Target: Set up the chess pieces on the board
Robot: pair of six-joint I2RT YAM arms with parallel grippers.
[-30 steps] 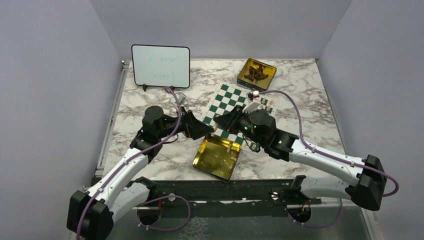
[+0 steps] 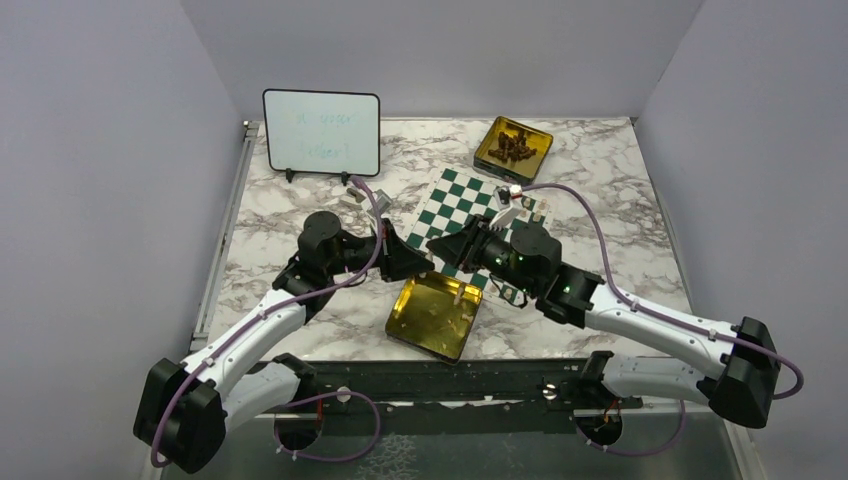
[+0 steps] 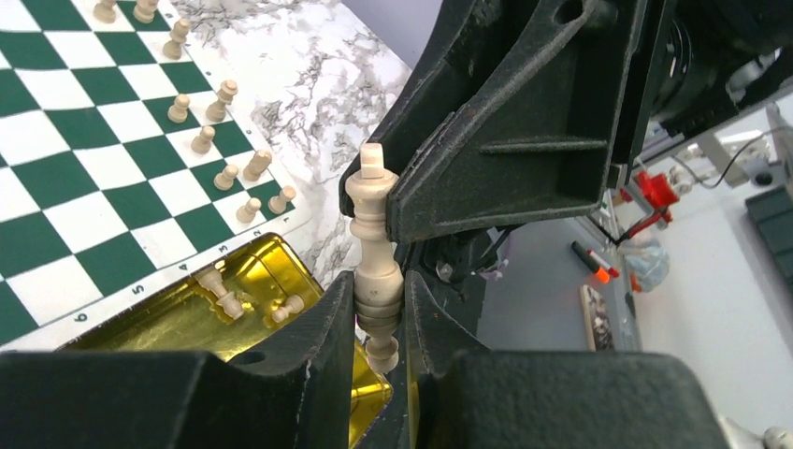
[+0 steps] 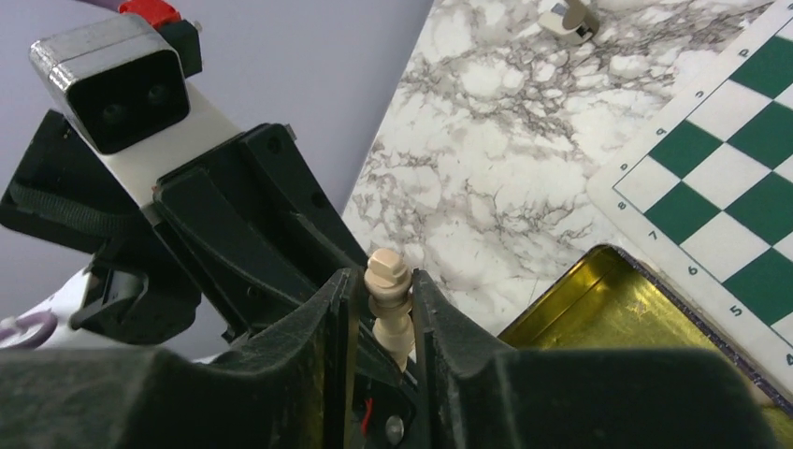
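Note:
A tall pale chess piece (image 3: pixel 376 271) with a square tip stands upright between both grippers, above the front gold tray (image 2: pixel 410 337). My left gripper is shut on its lower body in the left wrist view. Around the piece's head are the fingers of my right gripper; in the right wrist view its pads lie so close on either side that I cannot tell whether they press on it. The green-and-white board (image 2: pixel 447 205) lies behind the grippers, with pale pieces such as this one (image 3: pixel 203 139) along one side.
Loose pale pieces (image 3: pixel 221 293), lie in the front tray. A second gold tray (image 2: pixel 545 148) with dark pieces stands at the back right, a whiteboard (image 2: pixel 322 132) at the back left. Bare marble lies left of the board.
My left gripper has moved right to the piece, which earlier hung below my right gripper.

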